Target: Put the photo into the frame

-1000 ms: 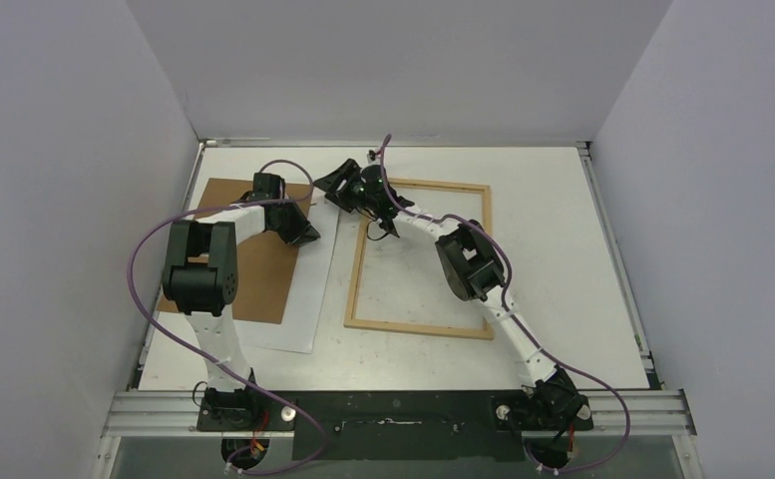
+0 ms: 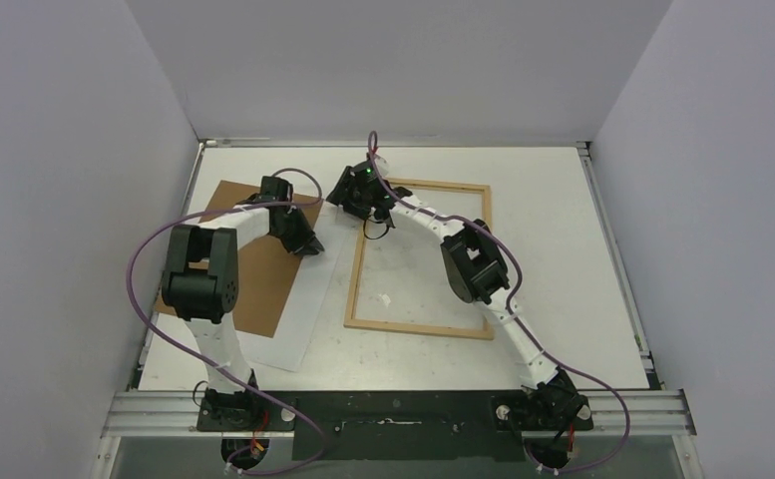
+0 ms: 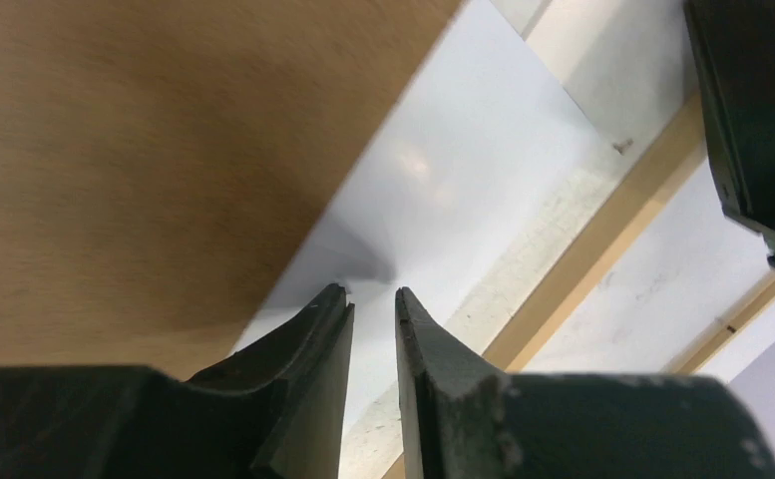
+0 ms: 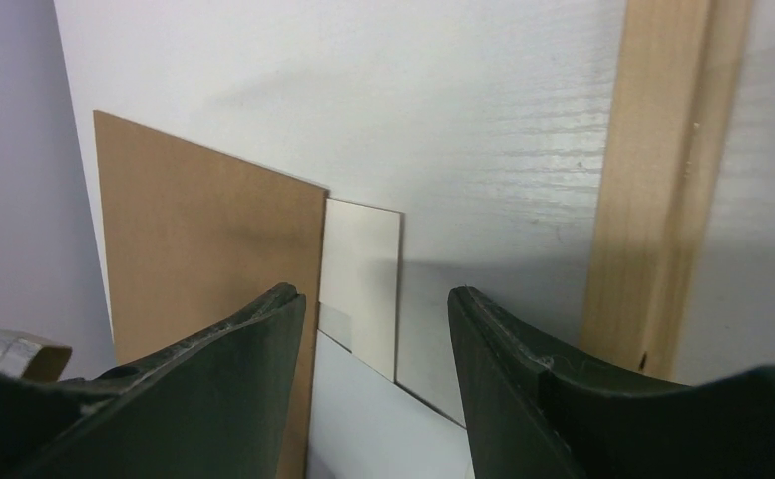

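Note:
A wooden frame [image 2: 418, 328] lies on the table's middle-right, with a clear panel or white surface inside. Left of it are a brown board [image 2: 255, 290] and a white sheet [image 2: 293, 335] beside or partly under it. My left gripper hovers low over or on the white sheet at the board's edge, fingertips slightly apart. My right gripper is at the frame's upper-left corner, beside the board, with a small pale square piece [image 4: 358, 249] visible between and beyond its fingertips; whether it grips anything is unclear.
The table [image 2: 553, 230] is clear right of the frame. Walls border the table at back and sides. Both arms reach over the back-middle, close to each other.
My left gripper has moved toward the front and right, and the brown board and white sheet have shifted with it. My right gripper has moved slightly right and toward the front.

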